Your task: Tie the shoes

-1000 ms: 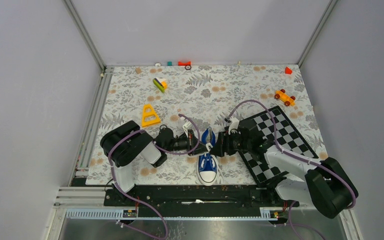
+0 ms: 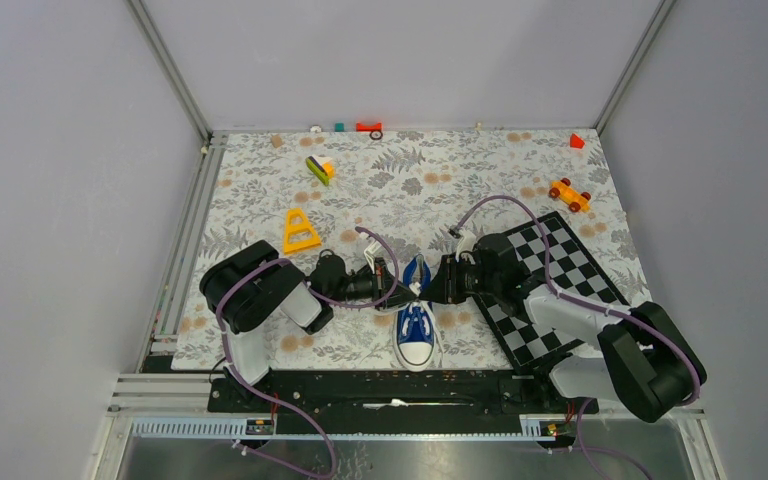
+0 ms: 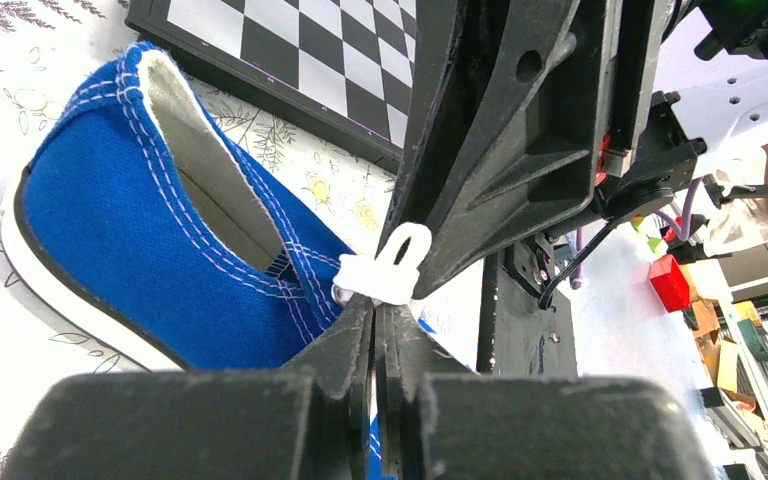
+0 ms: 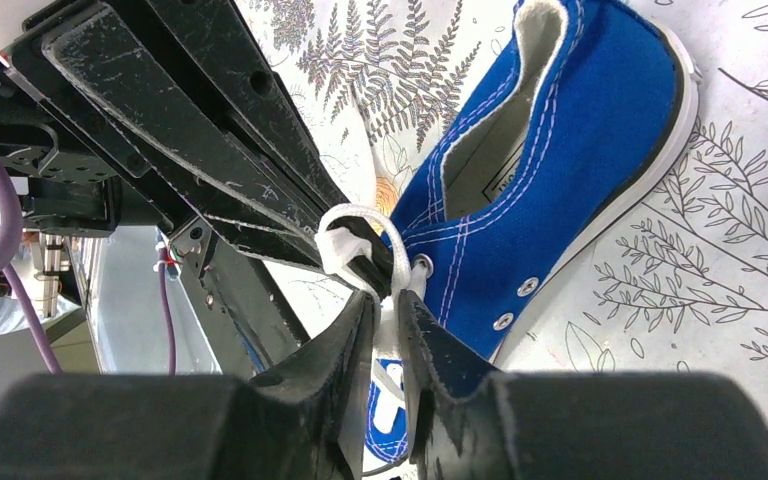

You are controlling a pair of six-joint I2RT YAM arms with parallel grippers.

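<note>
A blue shoe (image 2: 416, 328) with a white toe cap points toward the table's front edge, its opening to the back. My left gripper comes from the left over the laced part, fingers together. White lace (image 3: 380, 278) wraps across its fingertips, with a small loop standing up; whether any lace is pinched is hidden. Facing it from the right, my right gripper has its fingers a little apart, with lace (image 4: 388, 335) between them. A lace loop (image 4: 368, 212) curves round the left gripper's tips in the right wrist view. Whether the right fingers press on the lace does not show.
A checkered board (image 2: 543, 335) lies right of the shoe, under the right arm. A yellow frame (image 2: 300, 232) lies to the left behind the left arm. An orange toy car (image 2: 569, 195) stands at the back right. The cloth behind the shoe is clear.
The right arm has shifted slightly left and toward the back, bringing its gripper closer over the shoe. My left arm and the shoe have stayed put.
</note>
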